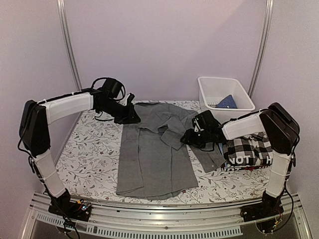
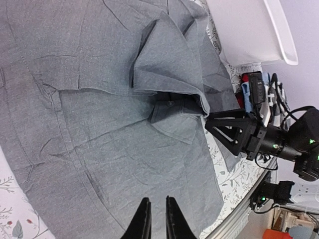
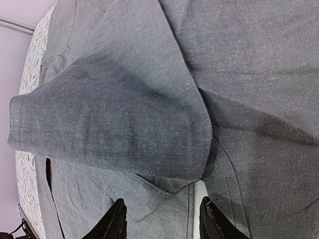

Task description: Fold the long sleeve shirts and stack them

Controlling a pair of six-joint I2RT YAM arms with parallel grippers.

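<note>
A grey long sleeve shirt point(image 1: 156, 159) lies spread over the middle of the table. Near its upper right a loose fold point(image 2: 167, 62) stands raised, with a hollow beneath. My right gripper point(image 1: 185, 138) is at that fold's right side, open; in its wrist view the fingers point(image 3: 118, 221) are well apart and the raised cloth point(image 3: 124, 129) lies beyond them. Over the shirt's upper left is my left gripper point(image 1: 132, 118). Its fingers point(image 2: 145, 216) show a narrow gap above grey cloth; whether any cloth is pinched there cannot be made out.
A white bin point(image 1: 224, 94) with a blue cloth point(image 1: 227, 102) inside stands at the back right. In front of it lies a pile of clothes point(image 1: 248, 152), black and white check on top. Bare floral table cover point(image 1: 92, 154) shows on the left.
</note>
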